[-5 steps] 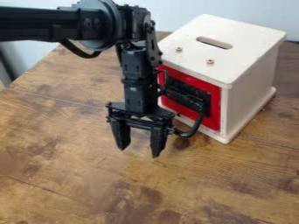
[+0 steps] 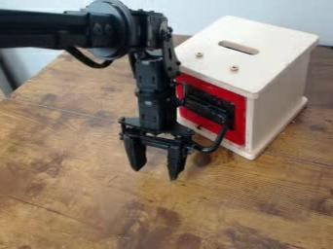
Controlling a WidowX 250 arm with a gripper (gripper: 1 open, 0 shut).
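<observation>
My black gripper (image 2: 155, 160) hangs pointing down above the wooden tabletop, its two fingers apart with nothing visible between them. Behind it and to the right stands a pale wooden box (image 2: 275, 97) with a slot in its top and a red front panel (image 2: 229, 136). Part of that panel is hidden by my arm and cable.
The wooden table (image 2: 92, 204) is clear to the left of and in front of the gripper. The box takes up the right rear part, near the table's back.
The gripper has shifted very slightly downward; otherwise the scene looks the same.
</observation>
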